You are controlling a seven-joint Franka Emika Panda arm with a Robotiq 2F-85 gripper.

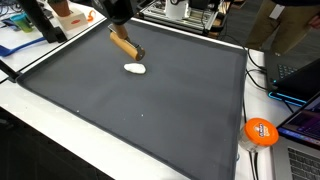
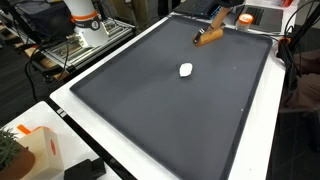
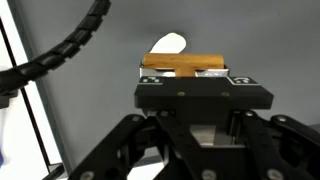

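Note:
A tan wooden block-like piece (image 1: 126, 44) is held above the dark grey mat by my gripper, which is shut on it. In the wrist view the wooden piece (image 3: 184, 62) lies crosswise at the fingers, its lower part hidden by the gripper body. On the mat rests a small white oval object (image 1: 135, 68), a short way from the wooden piece and apart from it in exterior view 2, where both the wooden piece (image 2: 208, 37) and the white object (image 2: 186, 70) show. The white object (image 3: 170, 43) is partly covered in the wrist view.
Most of the dark mat (image 1: 160, 110) is bare. An orange-lidded container (image 1: 258, 134) stands off its right side beside a laptop (image 1: 300, 160). A potted cactus (image 2: 12, 150) is at the near left in exterior view 2.

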